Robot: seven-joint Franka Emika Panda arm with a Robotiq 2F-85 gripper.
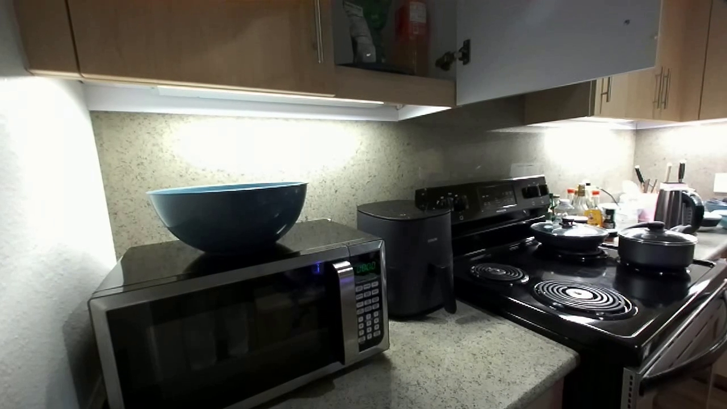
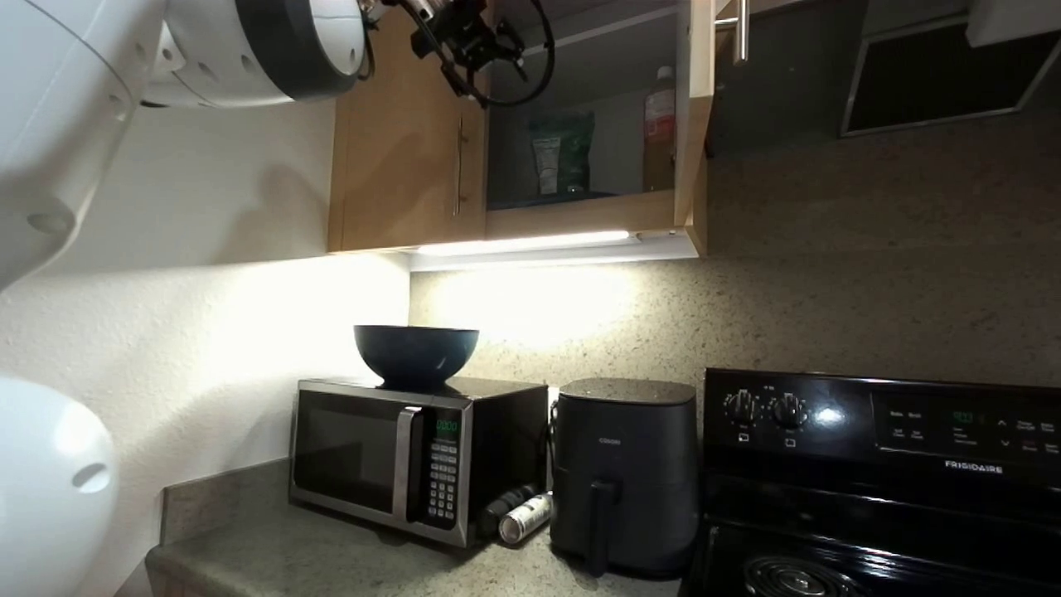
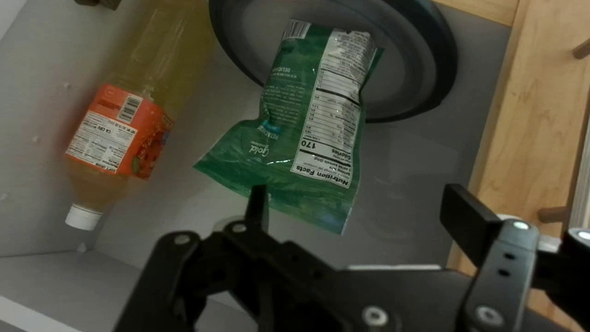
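A green foil bag (image 3: 309,110) with a nutrition label rests against a dark round plate or pan (image 3: 426,66) inside the open cupboard, seen in the wrist view. My gripper is open, its fingers wide apart and nothing between them. The bag's lower end shows beyond the left finger, apart from the fingers as far as can be told. In exterior view 2 the same bag (image 2: 563,149) stands on the dark round plate in the cupboard, and the arm's wrist is at the top edge, its fingertips not clearly visible there.
A bottle with an orange label (image 3: 119,130) stands beside the bag. The cupboard's wooden frame (image 3: 531,99) is close to the right finger. Its open door (image 1: 559,41) swings out above the stove. Below, a blue bowl (image 1: 232,215) sits on the microwave (image 1: 238,334), beside an air fryer (image 1: 405,262).
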